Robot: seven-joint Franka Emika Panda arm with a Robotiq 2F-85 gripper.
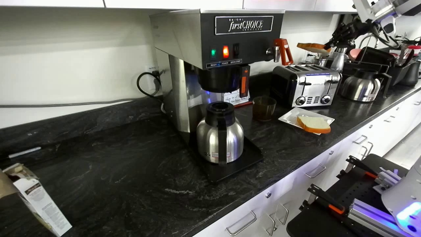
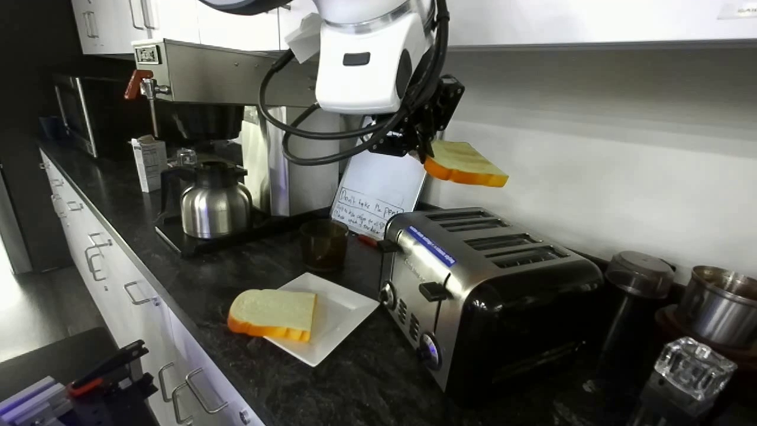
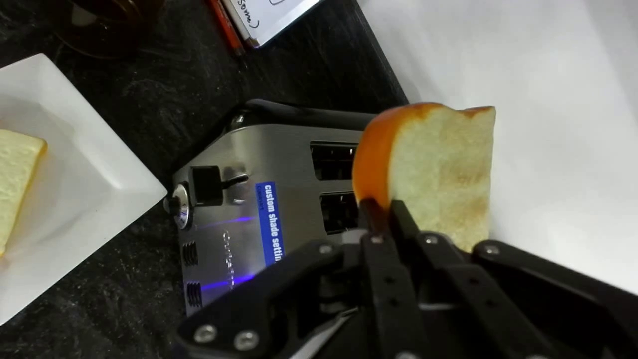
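Note:
A slice of bread (image 3: 445, 167) is pinched at one edge by my gripper, which is shut on it. In exterior view 2 the held slice (image 2: 465, 163) hangs nearly flat above the back of the toaster (image 2: 489, 262), clear of its slots. The wrist view shows two open slots (image 3: 332, 160) beside the slice; the gripper and bread hide the others. A second bread slice (image 2: 273, 312) lies partly on a white square plate (image 2: 348, 309), overhanging its left edge in exterior view 2.
A coffee maker (image 1: 177, 35) with a steel carafe (image 1: 220, 138) stands beside the toaster. A brown glass (image 2: 323, 244) and a handwritten whiteboard (image 2: 379, 188) are close behind the plate. Jars and a steel pot (image 2: 720, 305) crowd the toaster's other side. The wall rises right behind.

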